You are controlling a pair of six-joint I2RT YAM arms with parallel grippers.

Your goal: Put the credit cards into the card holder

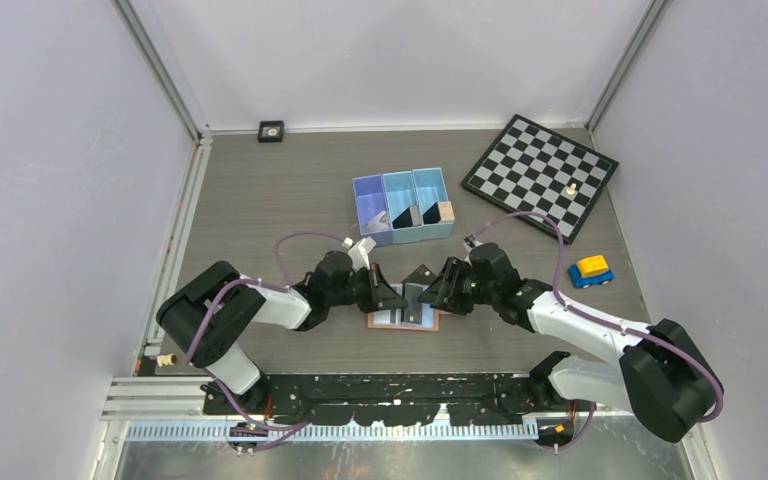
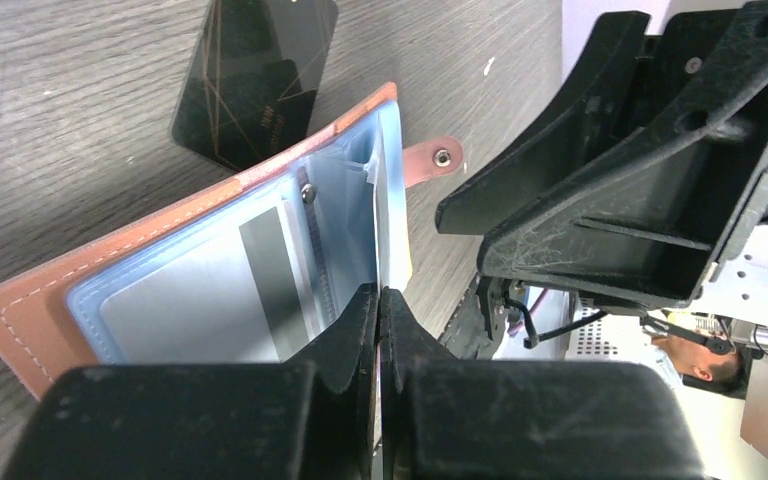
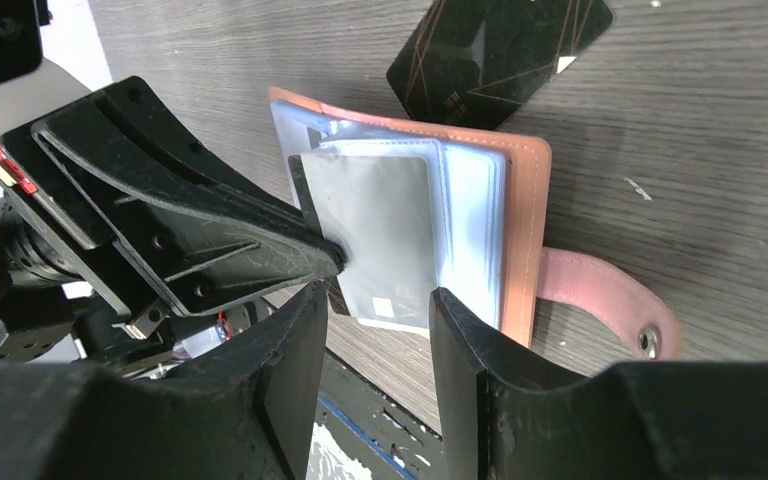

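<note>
The card holder (image 2: 110, 260), tan with clear sleeves and a snap strap, lies open on the table between the grippers; cards show in its sleeves. My left gripper is shut at the upright edge of a clear sleeve; whether the thin edge is between its fingertips is hard to tell. My right gripper stands part open over the holder's sleeve side, nothing seen between its fingers. A dark card (image 3: 490, 55) lies on the table just behind the holder.
A three-compartment blue box (image 1: 399, 185) with cards stands behind the holder. A chessboard (image 1: 540, 175) is at back right, a yellow-blue toy car (image 1: 591, 270) at the right, a small black box (image 1: 271, 131) at back left.
</note>
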